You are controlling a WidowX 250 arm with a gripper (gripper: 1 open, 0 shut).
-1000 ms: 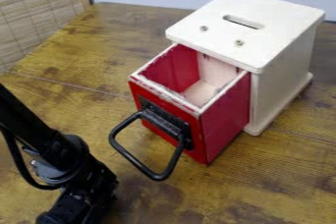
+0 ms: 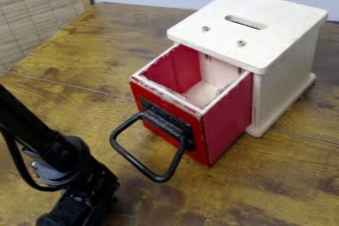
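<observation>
A white wooden box (image 2: 284,81) with a slotted top stands on the wooden table (image 2: 79,61). Its red drawer (image 2: 227,121) is pulled well out toward the front left, showing a pale, empty-looking interior. A black square loop handle (image 2: 159,176) is fixed to the drawer's front. The black arm comes in from the left, and its gripper (image 2: 77,208) points down at the lower left, apart from the handle. Its fingertips are too unclear to tell whether it is open or shut.
A bamboo mat (image 2: 34,17) stands at the back left and a pale wall behind the box. The table is clear behind the arm and to the right of the drawer.
</observation>
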